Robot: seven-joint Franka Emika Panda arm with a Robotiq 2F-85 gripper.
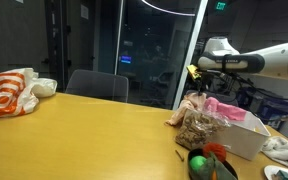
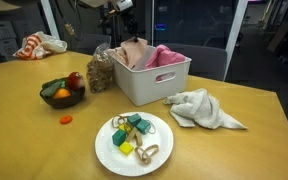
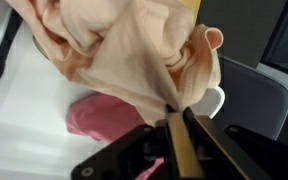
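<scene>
My gripper is shut on a peach cloth [image 3: 139, 55], which bunches up between the fingertips and spreads across the top of the wrist view. In exterior view 2 the same peach cloth [image 2: 134, 52] hangs below the gripper at the left end of a white bin [image 2: 159, 88], partly over its rim. A pink cloth [image 2: 165, 59] lies inside the bin, and part of this pink cloth [image 3: 106, 116] shows beneath the gripper in the wrist view. How far the peach cloth reaches into the bin is hard to tell.
A clear bag [image 2: 100, 70] stands against the bin. Nearby are a dark bowl of fruit [image 2: 63, 96], a white plate with small items [image 2: 110, 158] and a crumpled white cloth [image 2: 202, 109]. The left of the table [image 1: 84, 135] is clear in exterior view 1 except for a white bag with orange-red markings.
</scene>
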